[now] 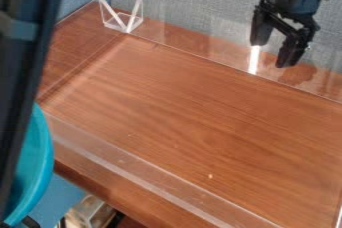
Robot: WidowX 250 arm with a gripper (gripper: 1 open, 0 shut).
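Observation:
My gripper point(271, 50) hangs at the upper right over the back of the wooden surface, fingers pointing down and spread apart, with nothing seen between them. A teal bowl point(36, 177) sits at the lower left edge, partly hidden behind a large dark shape point(23, 62) that fills the left edge of the view.
The wooden surface point(187, 122) is bare. A clear plastic piece with white edges point(122, 17) stands in the back left corner. A clear panel runs along the back by the speckled wall. Small items lie below the front edge at lower left.

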